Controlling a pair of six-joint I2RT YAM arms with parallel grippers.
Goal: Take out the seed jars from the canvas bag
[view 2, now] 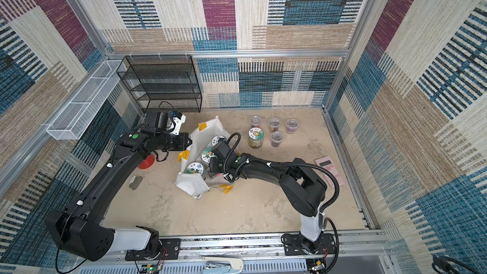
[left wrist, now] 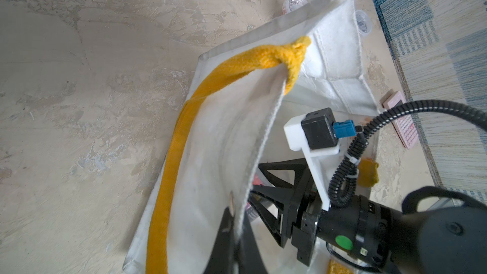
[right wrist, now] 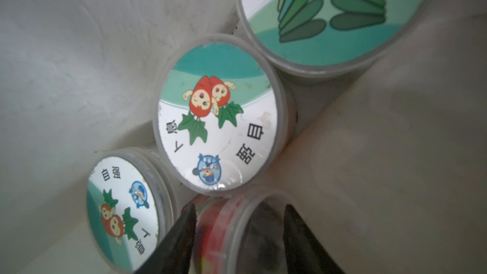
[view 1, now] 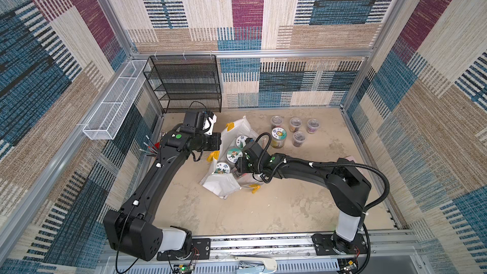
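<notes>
The white canvas bag (view 1: 221,188) with yellow handles stands mid-table, its mouth facing up. My left gripper is shut on the thin edge of the bag's left side, beside a yellow handle. Inside, the right wrist view shows a carrot-lid jar (right wrist: 218,116), another carrot-lid jar (right wrist: 121,213) tilted to one side, and a larger green-lid jar (right wrist: 337,15). Down in the bag, my right gripper is part open, its fingers on either side of a jar with red contents (right wrist: 210,236) that lies on its side. Whether both fingers touch it is unclear.
Right of the bag stand a lidded jar (view 1: 278,136) and several small clear-lidded jars, one of them nearest the front (view 1: 299,138). A black wire rack (view 1: 185,78) rises at the back left. The front of the table is bare.
</notes>
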